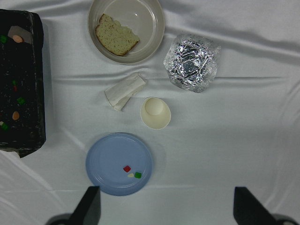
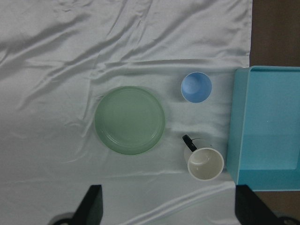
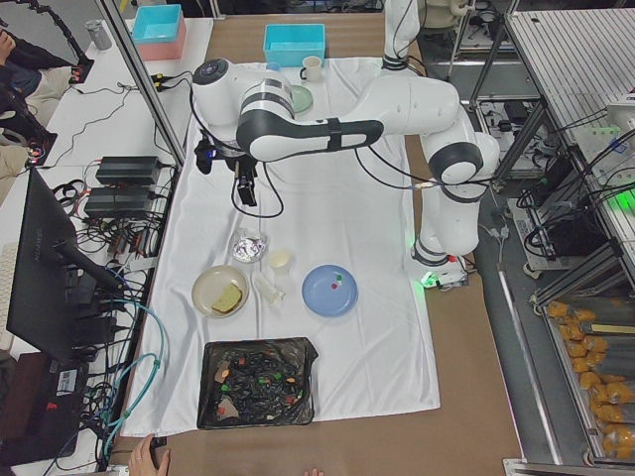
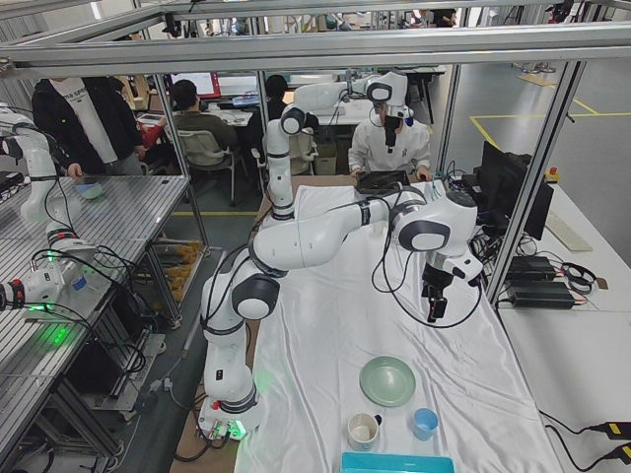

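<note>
My left gripper hovers open above a blue plate (image 1: pixel 119 161) holding small red, green and pale bits, a beige plate (image 1: pixel 147 28) with bread (image 1: pixel 117 35), crumpled foil (image 1: pixel 190 63), a white wrapped piece (image 1: pixel 124 91) and a cream cup (image 1: pixel 154 117). A black-lined tray (image 1: pixel 26 75) with small coloured pieces lies beside them. My right gripper hangs open over a green plate (image 2: pixel 129 119), a blue cup (image 2: pixel 196 86) and a white mug (image 2: pixel 206 164).
A turquoise bin (image 2: pixel 267 126) stands at the table's edge beside the mug. Much of the middle of the white cloth (image 3: pixel 357 218) is clear.
</note>
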